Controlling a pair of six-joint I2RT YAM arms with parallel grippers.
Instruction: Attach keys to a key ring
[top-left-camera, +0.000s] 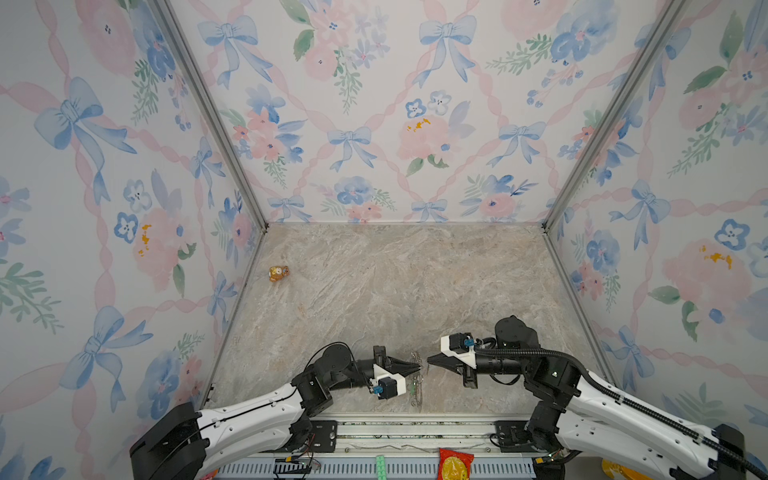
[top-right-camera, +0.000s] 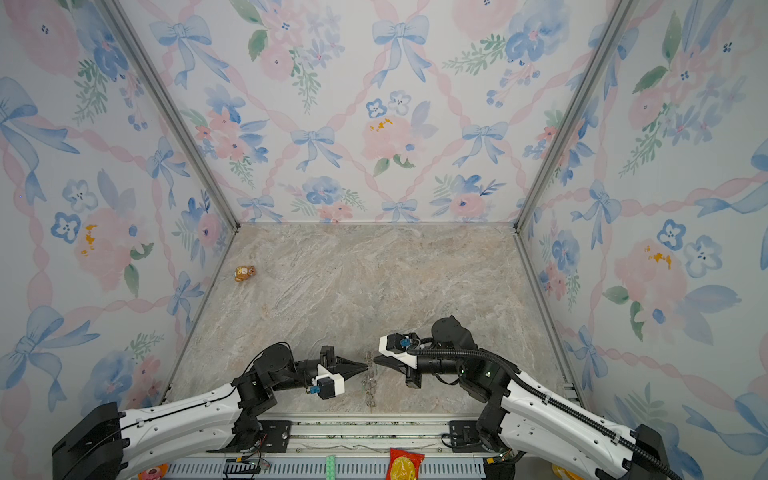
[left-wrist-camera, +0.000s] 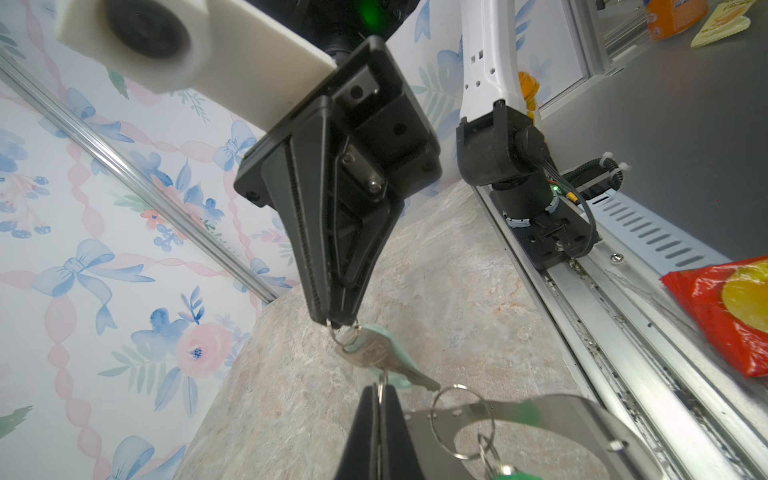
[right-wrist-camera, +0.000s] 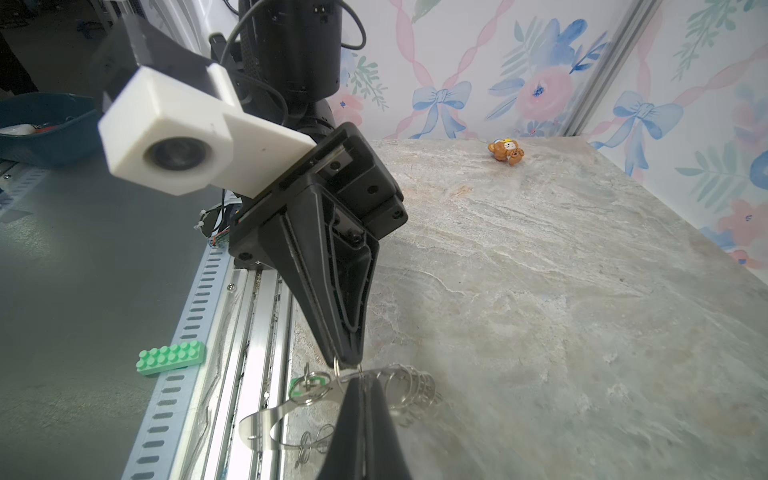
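A shiny metal key holder (left-wrist-camera: 528, 416) with wire rings extends from my left gripper, which is shut on a thin metal part at its tips. One ring (left-wrist-camera: 436, 432) stands out beside the holder. In the left wrist view, my right gripper is shut on a small wire loop carrying a silver key (left-wrist-camera: 376, 352), with a pale teal piece partly behind it. The key hangs just above the left fingertips; contact with the holder cannot be made out. From the right wrist side, my right gripper hides the key, while the holder (right-wrist-camera: 392, 385) spans behind its fingers.
A small brown toy (top-left-camera: 278, 273) sits far left on the stone-patterned table (top-left-camera: 416, 280). Beyond the front rail lie a red packet (top-left-camera: 454, 464) and a green block (right-wrist-camera: 170, 357). The table's middle and back are clear.
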